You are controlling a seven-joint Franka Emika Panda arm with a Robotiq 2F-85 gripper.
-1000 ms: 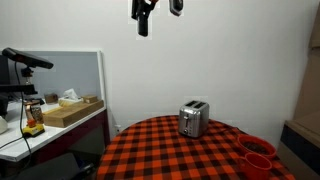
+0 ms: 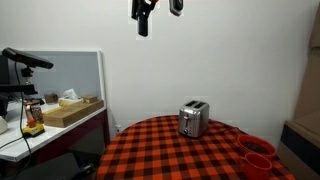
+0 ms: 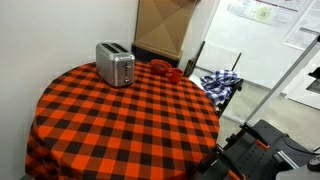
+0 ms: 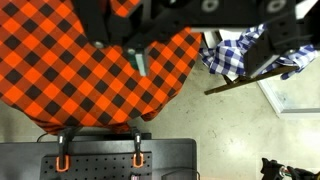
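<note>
A silver two-slot toaster (image 2: 193,119) stands upright on a red-and-black checked tablecloth (image 3: 120,120), near the back of the table. Two red vessels, a bowl (image 2: 257,149) and a cup-like one (image 2: 257,166), sit to its right in exterior view 1. High above the table hangs the dark end of my arm with the gripper (image 2: 142,28), well clear of everything on the cloth. In the wrist view its dark, blurred parts fill the top of the picture over the cloth. Whether the fingers are open or shut does not show.
A brown board (image 3: 163,25) rises behind the red vessels. A chair with a blue-and-white checked cloth (image 3: 220,84) stands beyond the table. At the left, a white side table (image 2: 45,135) carries boxes and small goods. Most of the checked cloth is bare.
</note>
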